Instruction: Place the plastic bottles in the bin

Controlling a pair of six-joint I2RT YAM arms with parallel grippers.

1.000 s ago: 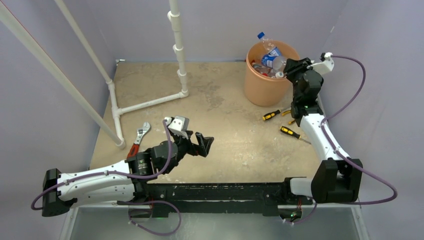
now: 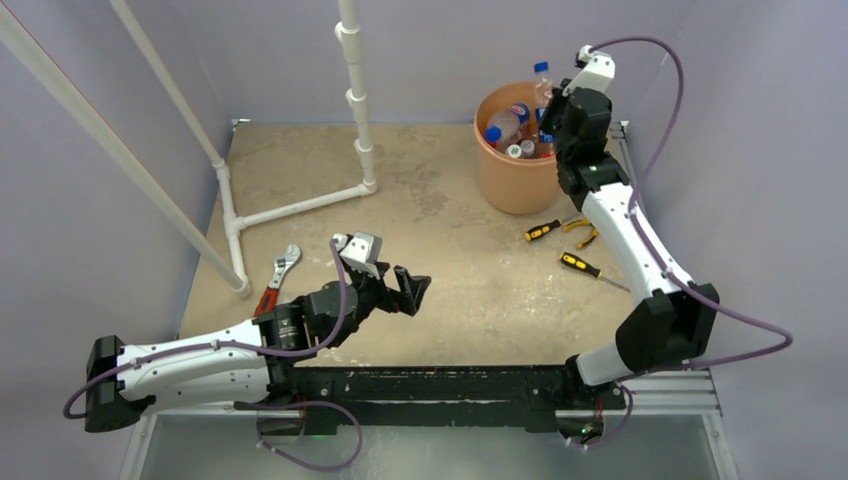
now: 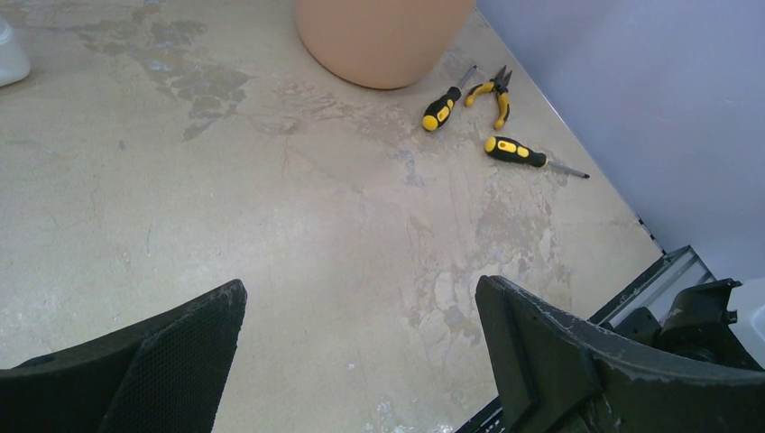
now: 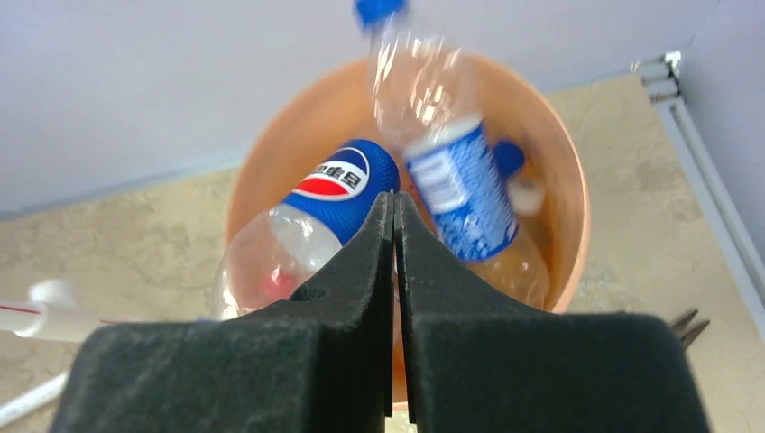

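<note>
The orange bin (image 2: 516, 186) stands at the back, with several plastic bottles inside. A clear Pepsi bottle (image 4: 344, 180) lies tilted against its left side in the right wrist view. Beside it, a blue-capped bottle (image 4: 458, 185) leans upright, its cap and neck sticking out above the rim. Over the bin's right part is my right gripper, shut with nothing visible between its fingers; the bottles show behind the tips. My left gripper (image 2: 412, 290) hovers over the front middle of the floor, open and empty.
Two screwdrivers (image 3: 516, 151) and yellow pliers (image 3: 498, 95) lie right of the bin. White pipes (image 2: 300, 205) rise at the left, near a red-handled wrench (image 2: 279, 278). The middle floor is clear.
My right gripper moved left over the bin. A bottle that was at its fingers about a second ago is now apart from them. The bin shifted slightly left.
</note>
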